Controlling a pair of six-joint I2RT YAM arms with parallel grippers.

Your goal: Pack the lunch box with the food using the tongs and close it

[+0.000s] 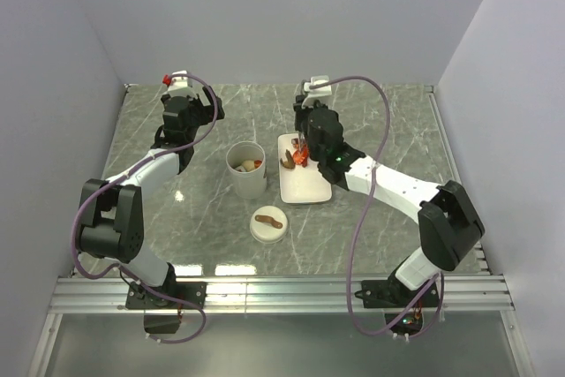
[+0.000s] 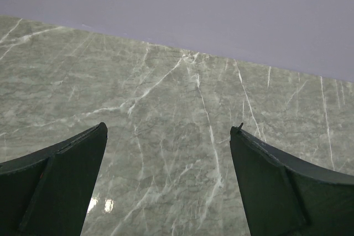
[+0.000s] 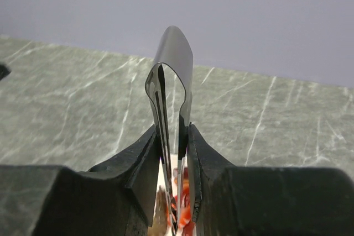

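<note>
Metal tongs (image 3: pixel 176 48) stand upright in my right gripper, which is shut on them. Their tips reach down over the white tray (image 1: pixel 306 190), in front of red-orange pieces (image 1: pixel 301 155); I cannot tell if they pinch any food. A brown piece (image 1: pixel 287 162) rests on the tray's left side. Left of the tray is a white round lunch box (image 1: pixel 250 187), uncovered, with some food inside. Nothing is between the wide-apart fingers of my left gripper, held above bare table at the far left.
A round white lid (image 1: pixel 268 234) with a brown handle-like strip lies in front of the lunch box and tray. Bare marble table (image 1: pixel 402 130) stretches to the right and behind. Walls bound the back and sides.
</note>
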